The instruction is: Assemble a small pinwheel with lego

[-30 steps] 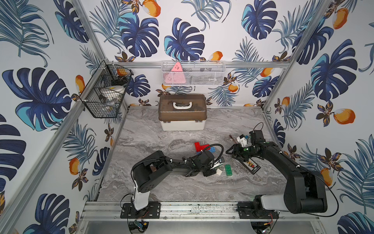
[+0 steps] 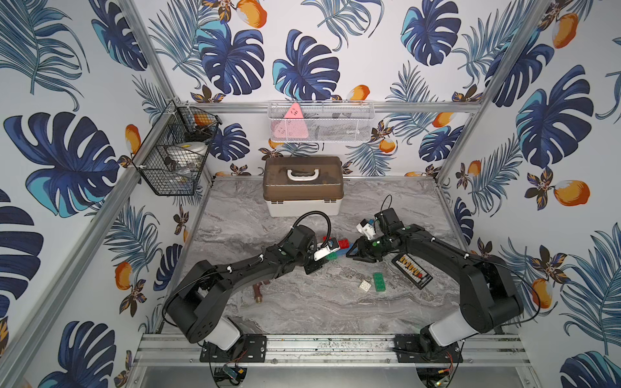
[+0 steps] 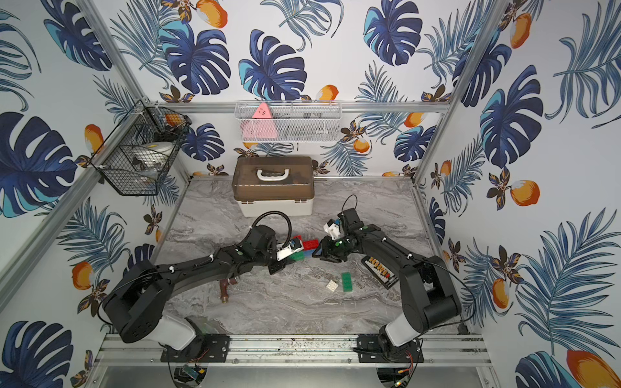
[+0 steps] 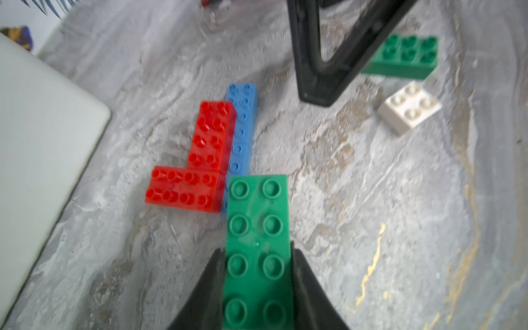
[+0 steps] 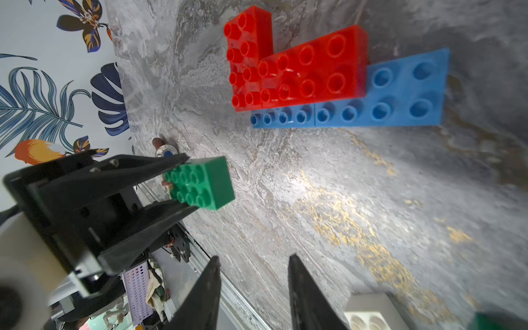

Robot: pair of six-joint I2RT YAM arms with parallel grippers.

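Note:
My left gripper [image 2: 321,257] is shut on a green brick, raised over the table; the right wrist view shows it too [image 5: 215,184]. Beyond it two red bricks [image 4: 210,137] form an L, alongside a blue strip [image 4: 239,132], whose joint to them I cannot judge. My right gripper stands part open above the table, nothing seen between its fingers, near the red and blue bricks. A white brick [image 4: 408,107] and a second green brick [image 2: 379,282] lie toward the front.
A lidded toolbox [image 2: 302,187] stands behind the bricks. A narrow tray of small pieces [image 2: 411,271] lies under the right arm at the right, and a brown object [image 2: 257,292] at the front left. The front middle table is mostly clear.
My left gripper has moved back and left from beside the white brick, now showing a green brick. My right gripper has moved left, closer to the red and blue bricks.

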